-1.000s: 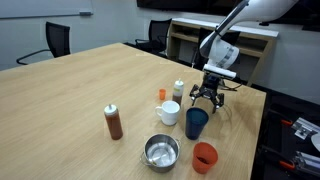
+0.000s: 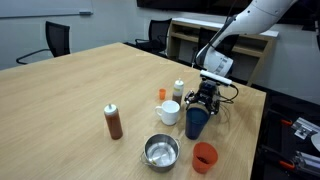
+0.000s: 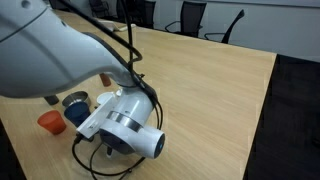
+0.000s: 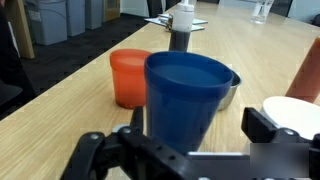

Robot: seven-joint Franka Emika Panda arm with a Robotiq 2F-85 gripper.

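Observation:
Directly ahead of my gripper stands a dark blue cup (image 4: 183, 105), filling the middle of the wrist view. The fingers are open, with one fingertip low on each side of the cup. From exterior view 1, the gripper (image 2: 203, 105) is close behind the blue cup (image 2: 196, 124), low over the table. Whether the fingers touch the cup, I cannot tell. The arm hides the fingertips in exterior view 2.
An orange-red cup (image 2: 204, 157) and a metal pot (image 2: 161, 150) stand in front of the blue cup. Close by on the right in the wrist view is a white mug (image 2: 169, 112). A brown bottle (image 2: 113, 122) stands farther left, and the table (image 2: 60, 120) beyond is clear.
Over the last second my gripper has come lower and nearer to the blue cup. The mug, pot and orange-red cup have stayed in place.

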